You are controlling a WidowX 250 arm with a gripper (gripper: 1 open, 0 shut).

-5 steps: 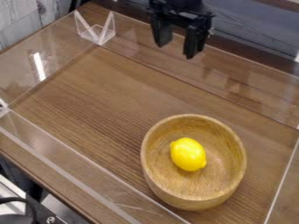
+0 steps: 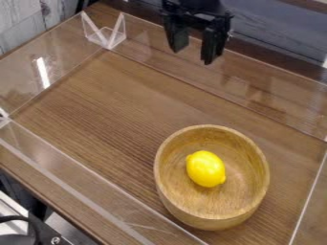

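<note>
My dark gripper (image 2: pixel 196 36) hangs at the top centre of the camera view, above the back of the wooden table, with its two fingers apart and open. Nothing shows between them. At the lower right a wooden bowl (image 2: pixel 177 196) holds a yellow lemon-like object (image 2: pixel 206 169), well apart from the gripper.
A clear plastic piece (image 2: pixel 105 33) stands at the upper left near the table's back edge. The middle and left of the wooden table (image 2: pixel 90 124) are otherwise bare. A dark cable or part lies at the lower left corner.
The gripper has shifted very slightly. The bowl and the yellow object are unchanged.
</note>
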